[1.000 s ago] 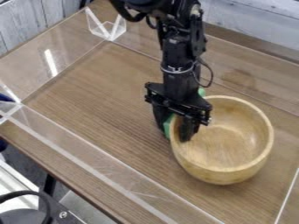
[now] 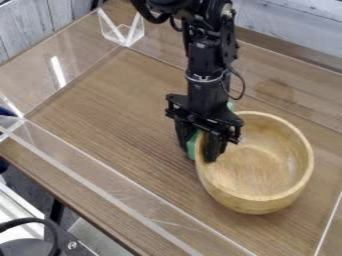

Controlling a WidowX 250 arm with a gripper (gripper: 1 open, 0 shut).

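My black gripper (image 2: 206, 140) reaches down from the top centre to the left rim of a light wooden bowl (image 2: 263, 170). It is shut on something at that rim. A green object (image 2: 191, 145) is partly visible at the gripper, just left of the bowl, mostly hidden by the fingers; I cannot tell whether it is inside the grip.
The wooden table (image 2: 107, 120) is mostly clear to the left and front. A clear plastic piece (image 2: 120, 30) stands near the back left edge. Cables and a dark frame show at the lower left.
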